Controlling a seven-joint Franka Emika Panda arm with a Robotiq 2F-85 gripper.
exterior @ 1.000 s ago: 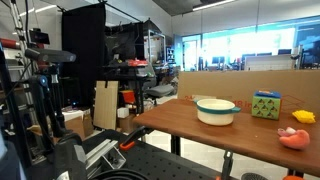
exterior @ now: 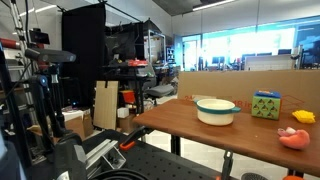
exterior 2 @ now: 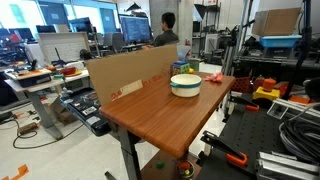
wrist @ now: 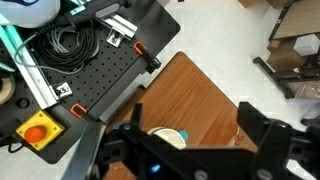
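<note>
A white bowl with a teal rim (exterior: 216, 114) stands on the wooden table (exterior: 178, 117). To its right are a green block-like object with a blue top (exterior: 266, 105), a pink object (exterior: 294, 138) near the front edge, and a small yellow object (exterior: 303, 117). From the other side, the same bowl (exterior 2: 185, 86) appears near the table's middle. In the wrist view my gripper is open high above the table, its dark fingers spread with nothing held. The bowl (wrist: 170, 137) shows partly below and between them, the rest hidden by the gripper.
A tan panel (exterior 2: 135, 78) borders the table's far long side. Beside the table, a dark base (wrist: 105, 70) carries coiled cable (wrist: 68, 45) and a red button (wrist: 35, 134). Bare tabletop (exterior 2: 150, 115) lies left of the bowl.
</note>
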